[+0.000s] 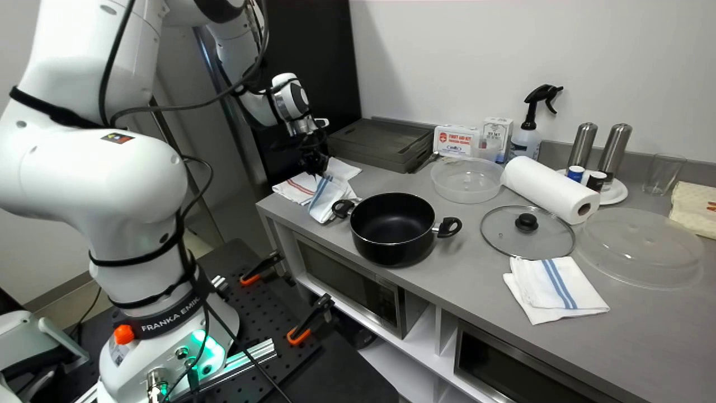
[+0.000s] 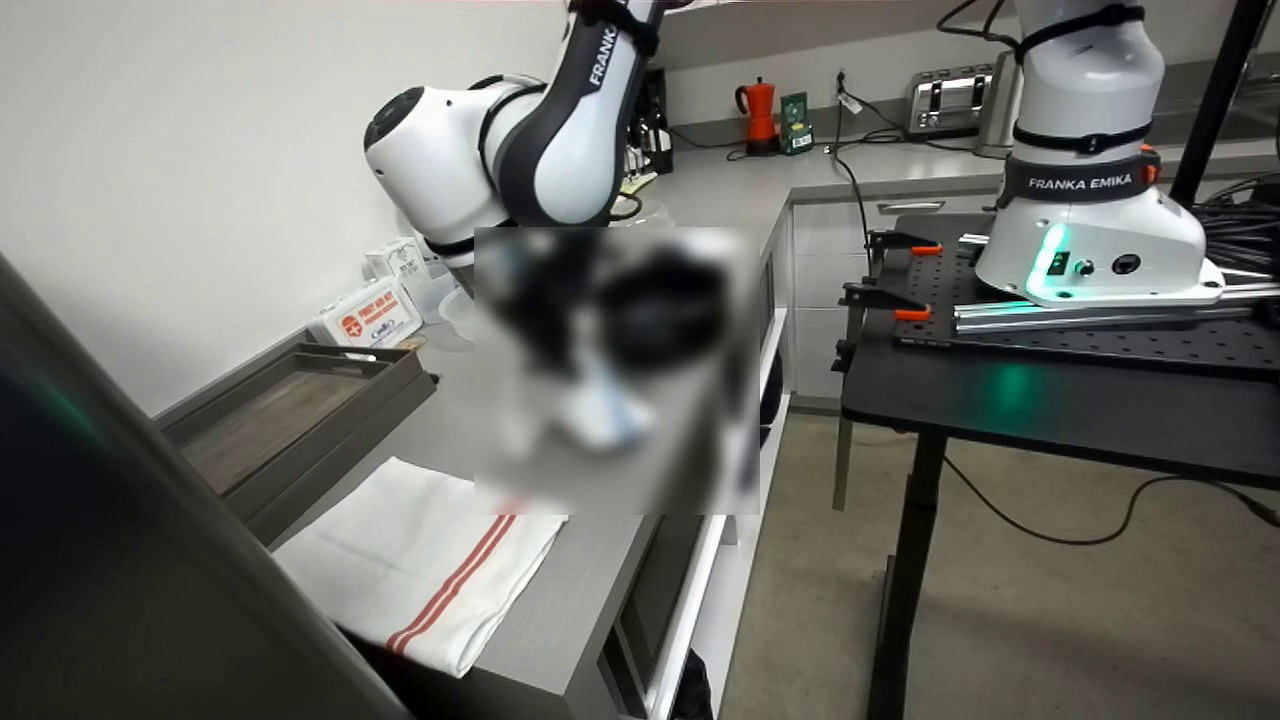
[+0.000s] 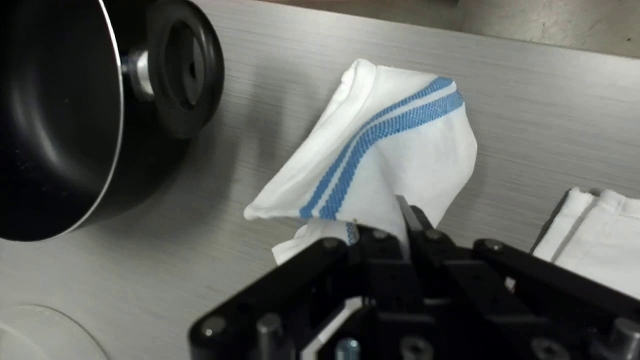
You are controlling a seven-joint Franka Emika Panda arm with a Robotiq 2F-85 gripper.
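My gripper is shut on a white cloth with blue stripes [image 3: 354, 150], which bunches between the fingertips in the wrist view. The cloth [image 1: 326, 197] spreads out below the gripper [image 1: 318, 169], close to the counter, left of the black pot [image 1: 392, 228]. Beside it, toward the counter's far left end, lies a folded white cloth with red stripes [image 2: 444, 564], partly behind the held cloth in exterior view 1. A blurred patch in exterior view 2 covers the gripper and the held cloth. Whether the held cloth touches the counter I cannot tell.
One pot handle [image 3: 186, 69] points toward the held cloth. A dark tray [image 1: 382, 142] sits at the back, near a clear bowl [image 1: 467, 180]. Farther right are a glass lid [image 1: 503, 232] and another folded blue-striped cloth [image 1: 554, 289].
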